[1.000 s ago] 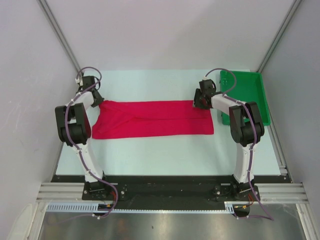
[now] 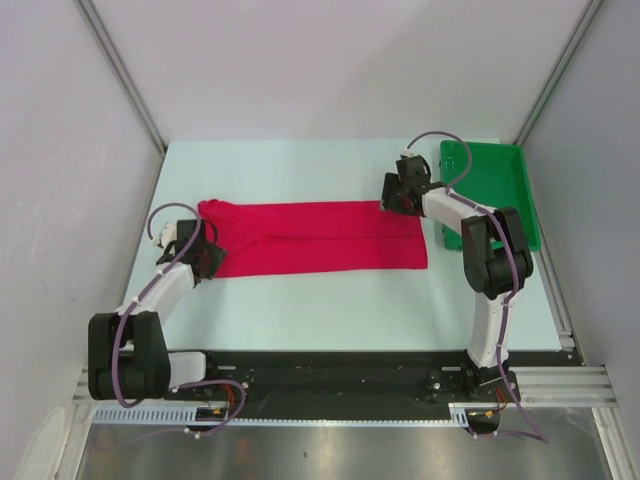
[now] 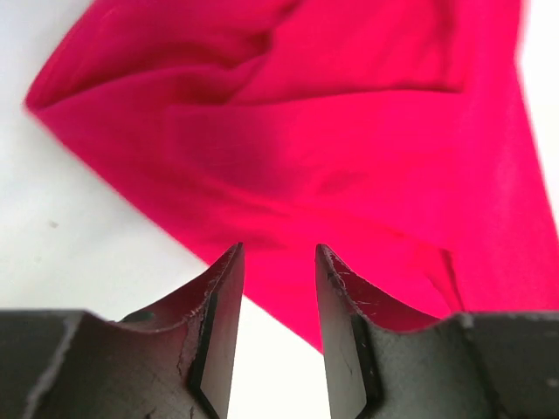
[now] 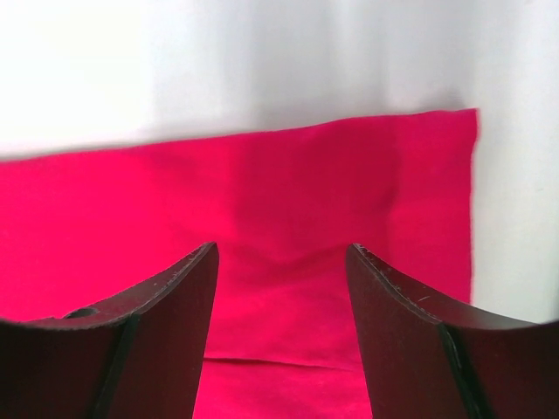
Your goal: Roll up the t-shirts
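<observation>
A red t-shirt lies spread in a long flat strip on the white table, folded lengthwise, its left end rumpled. Above that left end hangs my left gripper, seen in the left wrist view with its fingers part open and red cloth and white table visible beyond them. My right gripper is over the upper right corner of the shirt, open; in the right wrist view its fingertips stand apart above the smooth cloth, near the corner.
A green tray, empty where visible, sits at the right edge of the table behind the right arm. The white table is clear in front of and behind the shirt.
My left gripper has come from the shirt's upper left corner to the near left part of the shirt. My right gripper has shifted only slightly.
</observation>
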